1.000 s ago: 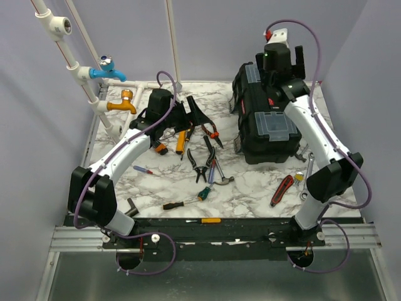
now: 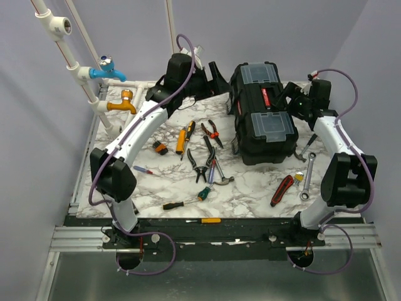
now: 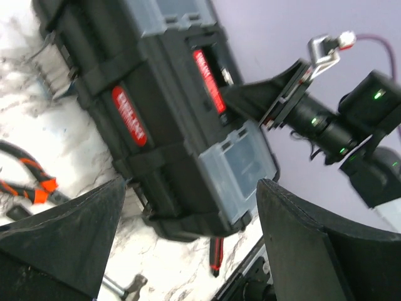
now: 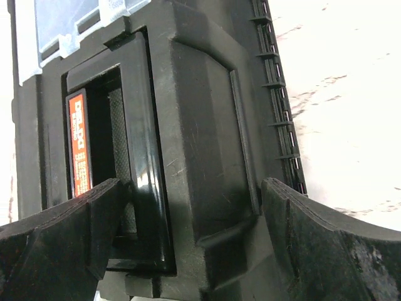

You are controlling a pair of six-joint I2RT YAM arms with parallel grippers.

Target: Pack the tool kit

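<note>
A closed black tool box (image 2: 251,103) with clear lid compartments stands right of the table's middle. Its handle, beside a red label (image 4: 79,145), lies in the lid recess. My right gripper is open, its fingers (image 4: 94,232) on either side of the lid's edge from the right. My left gripper (image 2: 216,80) is part open, left of the box, with nothing between its fingers. In the left wrist view the box's front latch side (image 3: 129,116) faces me. Loose tools include pliers (image 2: 201,164), red-handled pliers (image 2: 213,133) and a utility knife (image 2: 282,190).
Screwdrivers (image 2: 186,203) and a hammer (image 2: 222,177) lie on the marble table, with a wrench (image 2: 307,177) at right. A pipe frame with a blue tap (image 2: 107,70) and an orange tap (image 2: 123,102) rises at left. Bare marble shows at front left.
My right gripper has come down from above and behind the box to its right side. The left gripper has moved up and right, toward the box. The box and tools have stayed put.
</note>
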